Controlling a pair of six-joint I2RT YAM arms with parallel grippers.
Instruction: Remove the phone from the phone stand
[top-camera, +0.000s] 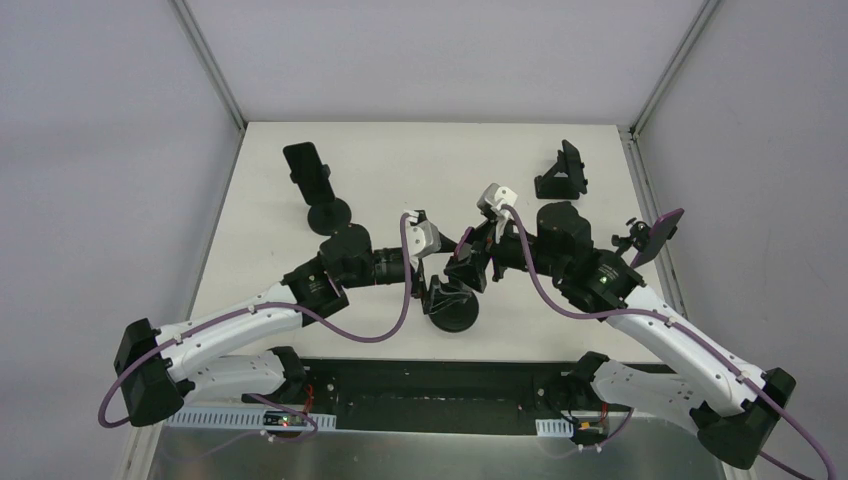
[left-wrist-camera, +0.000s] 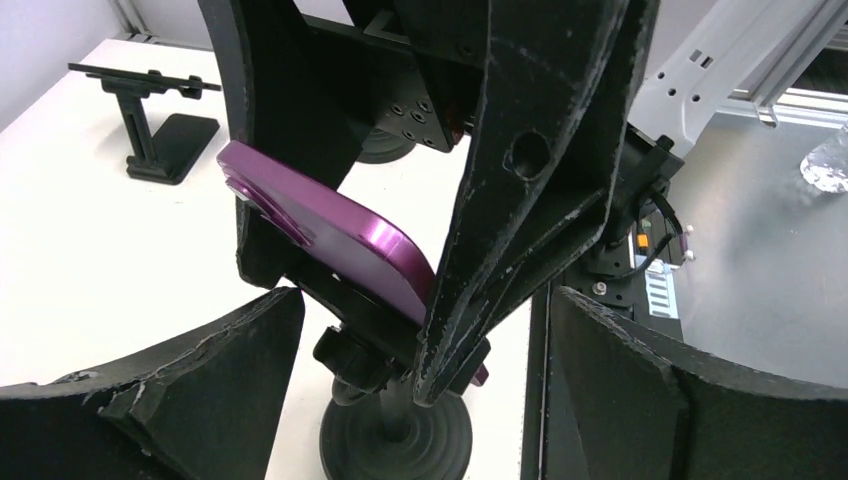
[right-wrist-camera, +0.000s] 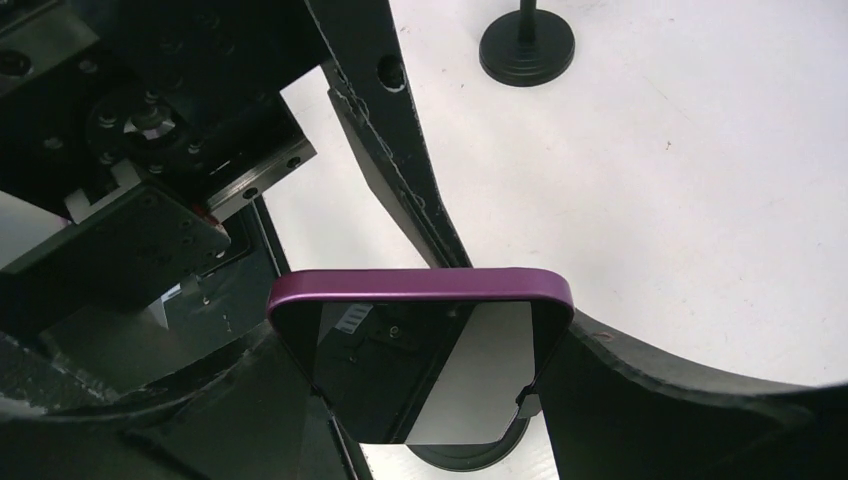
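A purple phone (left-wrist-camera: 330, 225) (right-wrist-camera: 420, 285) sits in a black stand, whose round base (top-camera: 455, 316) (left-wrist-camera: 350, 450) is near the front middle of the table. My right gripper (top-camera: 470, 255) is shut on the phone, its fingers either side of it. Just left and below, my left gripper is open, its two fingers spread around the stand's upper part and the phone's lower end, close to the right gripper. Whether it touches them is hard to tell.
A black phone on a stand (top-camera: 308, 175) stands at back left, another black stand (top-camera: 560, 175) at back right. A further phone on a holder (top-camera: 655, 238) is at the right edge. The table's back middle is clear.
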